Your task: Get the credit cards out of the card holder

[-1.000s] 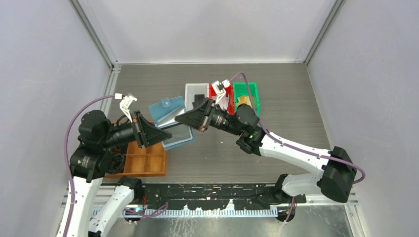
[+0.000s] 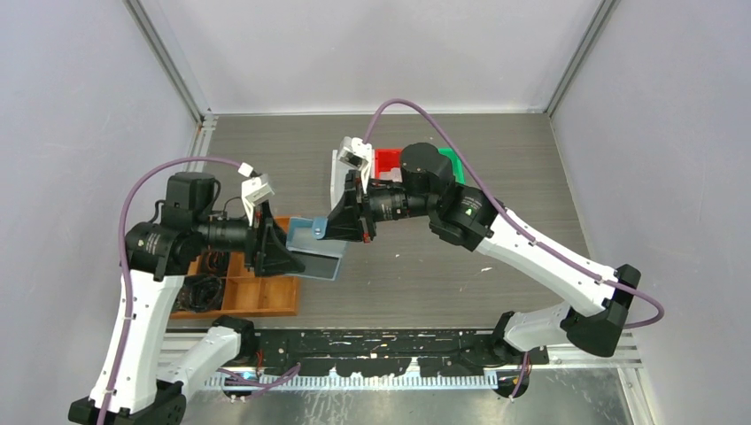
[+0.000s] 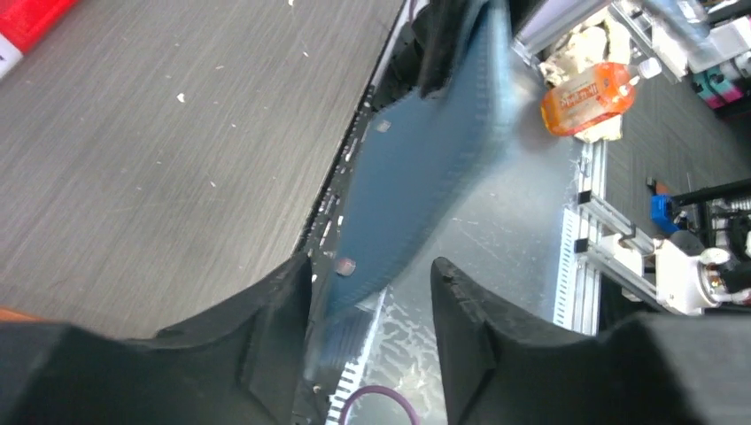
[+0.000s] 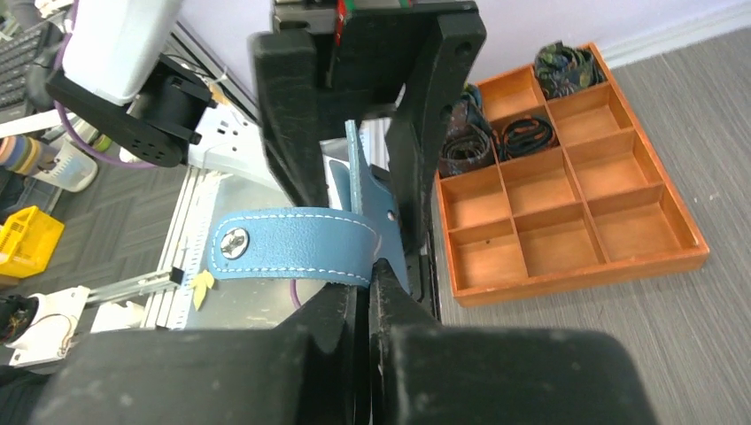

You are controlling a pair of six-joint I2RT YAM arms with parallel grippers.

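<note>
A blue card holder [image 2: 329,268] hangs in the air between both arms, a strap with a metal snap [image 4: 235,243] sticking out from it. My right gripper is shut on the holder near the base of that strap. My left gripper [image 2: 299,267] stands part open at the holder's other side. Its fingers [image 4: 297,133] lie on either side of the holder in the right wrist view, with gaps left. From the left wrist view the holder's blurred end reaches between the fingers. Whether cards sit inside cannot be made out.
Below the left arm is a wooden compartment box [image 2: 266,297] with dark cables in it. Behind the right gripper are a pale bin [image 2: 338,181], a red bin [image 2: 387,159] and a green bin [image 2: 452,165], partly covered. The table's right side [image 2: 522,204] is clear.
The holder has turned from tilted to nearly straight, and its strap now lies by my right gripper. The left gripper has swung slightly, while the right arm has shifted over the bins.
</note>
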